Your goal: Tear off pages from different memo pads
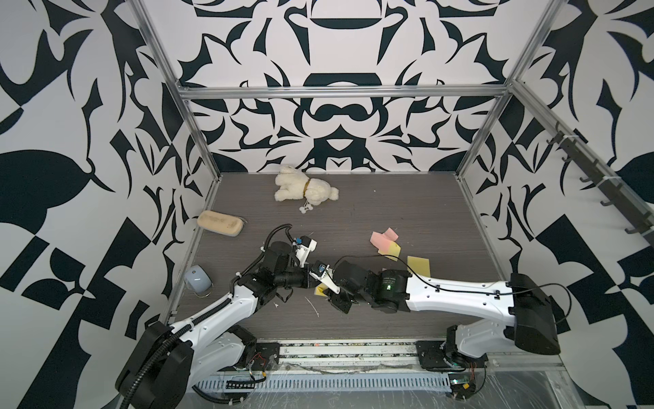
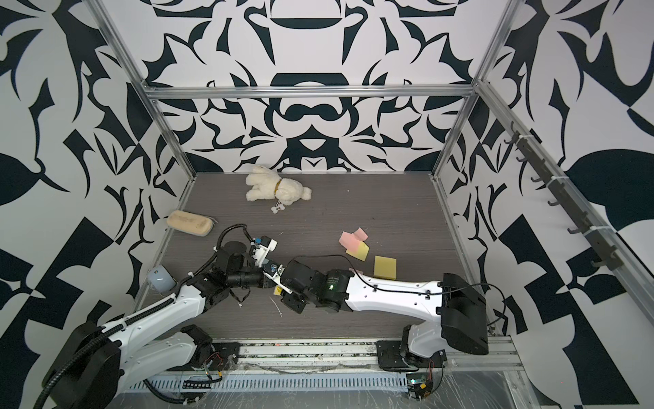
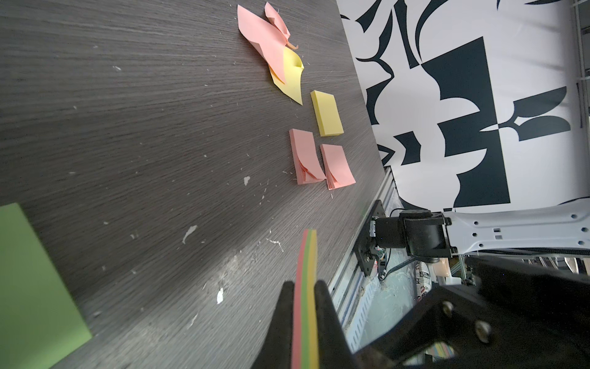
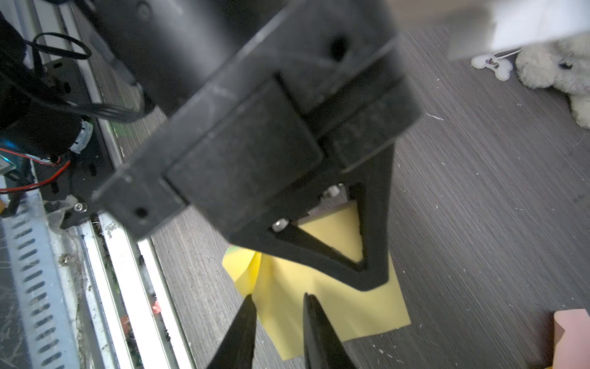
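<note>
My left gripper is shut on a thin memo pad, seen edge-on in pink, green and yellow layers. In the right wrist view the pad's yellow face shows behind a left finger, its corner curled. Close in front of it, my right gripper stands part open; no page clearly shows pinched in it. On the table, in the left wrist view, are two small pink pads with lifted pages and a yellow pad. A green sheet shows at that view's left edge.
Loose pink pages and a yellow one lie right of centre. A white plush toy, a tan case and a grey mouse sit farther left. The back-right tabletop is free. Both arms meet over the front middle.
</note>
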